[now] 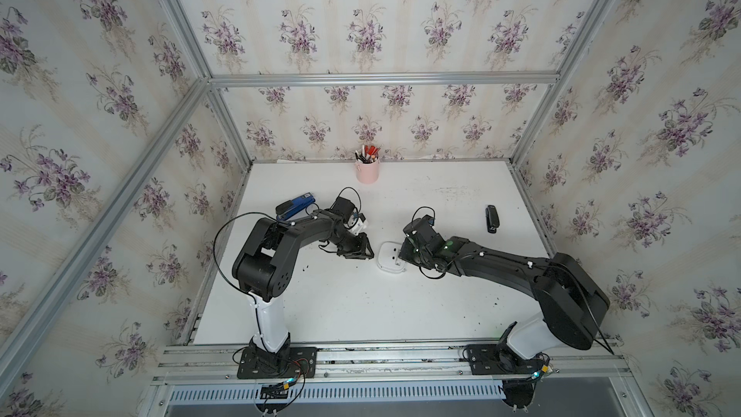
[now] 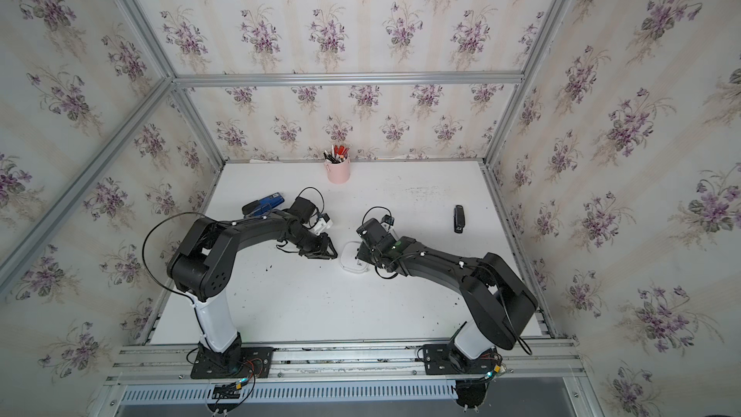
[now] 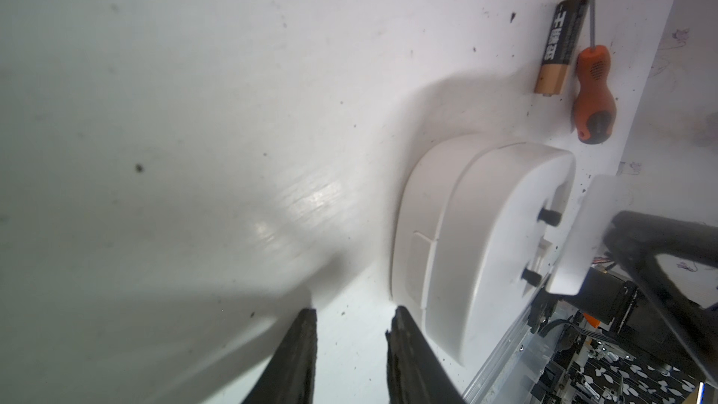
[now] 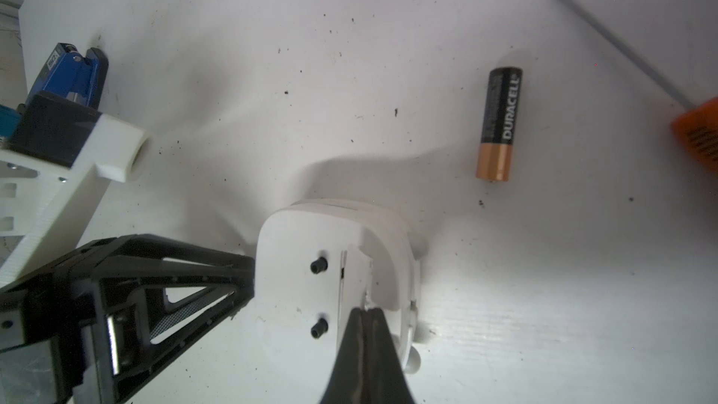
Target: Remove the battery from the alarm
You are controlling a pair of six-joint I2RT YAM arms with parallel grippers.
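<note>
The white, round-edged alarm (image 4: 288, 277) lies on the table, its face with two black knobs turned up. A white flap (image 3: 583, 239) stands tilted up from that face, close to the tips of my right gripper. The right gripper is shut, with nothing seen between its fingers. My left gripper is part open at the alarm's opposite side, its gap empty. A black-and-copper Duracell battery (image 4: 499, 123) lies loose on the table, apart from the alarm. Whether the compartment behind the flap holds a battery cannot be seen.
An orange-handled screwdriver (image 3: 595, 101) lies beside the loose battery. A blue stapler (image 1: 295, 205) is at the left, a pink pen cup (image 1: 367, 170) at the back, and a black object (image 1: 492, 218) at the right. The front of the table is clear.
</note>
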